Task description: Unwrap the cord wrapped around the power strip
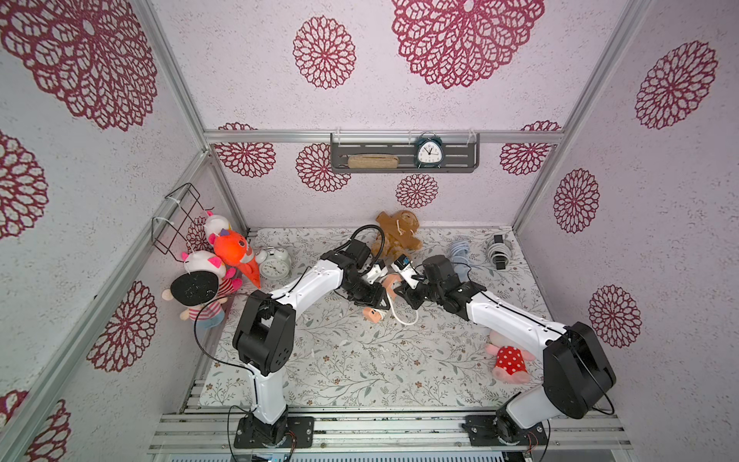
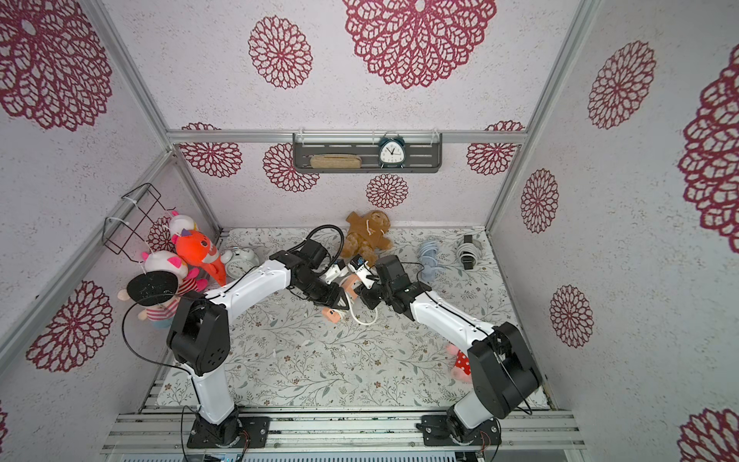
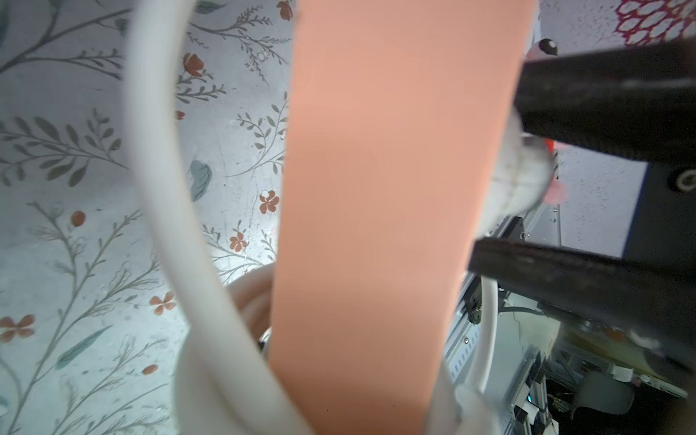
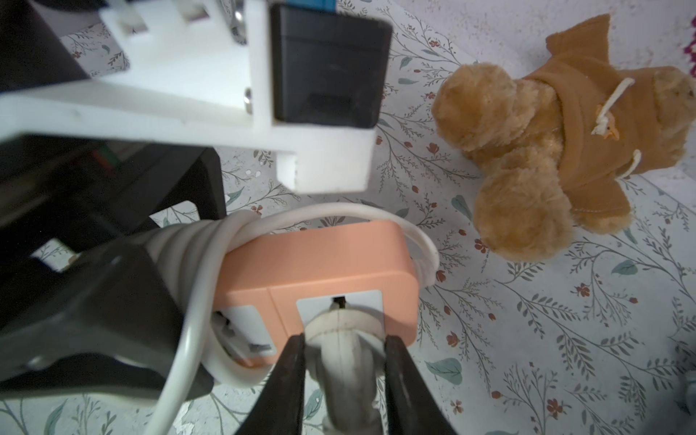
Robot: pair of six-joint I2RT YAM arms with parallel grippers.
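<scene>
The peach power strip (image 4: 311,261) is held at the table's middle, white cord (image 4: 206,282) coiled round it and a loop (image 1: 406,323) hanging toward the front. My left gripper (image 1: 373,296) is shut on the strip; its fingers (image 3: 580,268) are hidden by the peach body in the left wrist view. My right gripper is at the strip's other end, both fingertips close around a white piece at its socket face, apparently the plug; whether they grip it is unclear.
A brown teddy (image 1: 398,231) lies behind the strip. Blue and grey coiled strips (image 1: 499,250) are back right, a red-dotted plush (image 1: 508,362) front right, toys and a white clock (image 1: 274,261) left. The front middle is clear.
</scene>
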